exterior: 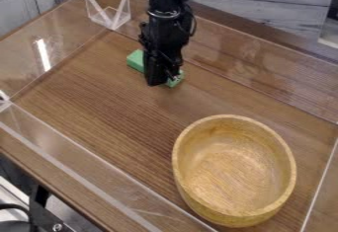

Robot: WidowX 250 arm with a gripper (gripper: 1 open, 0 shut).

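Note:
My black gripper [162,76] is down over the green block [137,60] near the upper middle of the wooden table, covering much of it. Parts of the block show at either side of the fingertips. The fingers look close together; whether anything is between them cannot be made out.
A large yellow bowl [234,173] takes up the lower right. A clear angular object [109,11] stands at the top left. The left and middle of the table [93,127] are bare, as is the area right of the block.

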